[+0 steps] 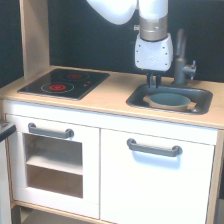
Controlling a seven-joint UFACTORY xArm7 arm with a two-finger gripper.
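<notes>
A teal-blue pot sits low in the dark sink at the right of the toy kitchen's counter. Above the pot's left side, my gripper points straight down. Its dark fingers are small here, and whether they are apart or together is not clear. A little space shows between the fingertips and the pot.
A grey faucet rises behind the sink, close to the right of my gripper. The black stovetop at left is empty, and the wooden counter between is clear. White cabinet doors with dark handles are below.
</notes>
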